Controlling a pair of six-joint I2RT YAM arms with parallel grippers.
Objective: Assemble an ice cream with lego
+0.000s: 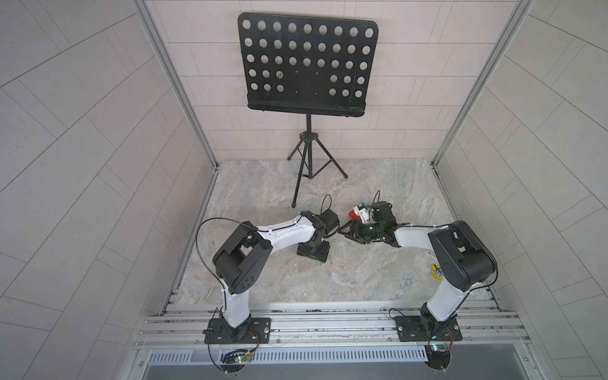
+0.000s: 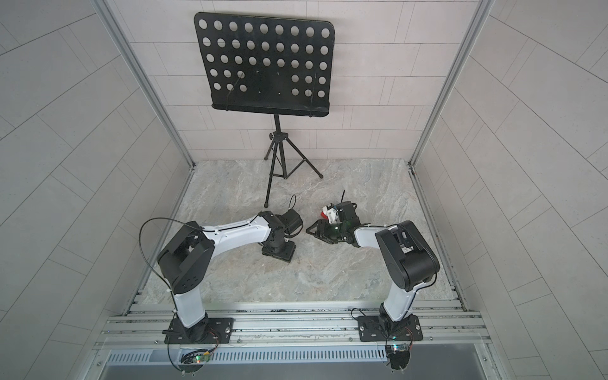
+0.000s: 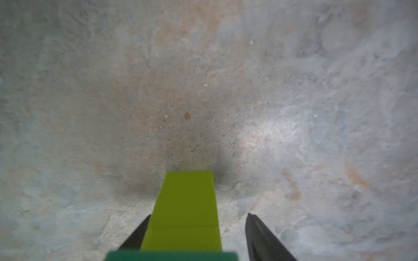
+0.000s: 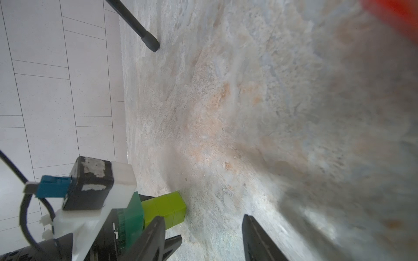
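Note:
In the left wrist view a yellow-green brick piece (image 3: 185, 200) topped by a teal piece (image 3: 171, 256) sits between the fingers of my left gripper, close over the floor; whether it is gripped firmly cannot be told. The right wrist view shows the same yellow-green piece (image 4: 167, 206) and teal piece (image 4: 132, 224) at the left arm's gripper. My right gripper is part open with nothing between its fingers. A blurred red object (image 4: 394, 15) lies at that view's upper right, also seen beside the right gripper (image 1: 354, 214) in the top left view.
The black music stand (image 1: 307, 145) stands at the back, one leg tip (image 4: 150, 41) on the marble floor (image 1: 240, 190). A yellow object (image 1: 437, 271) lies at the right, partly behind the right arm. The front middle floor is clear.

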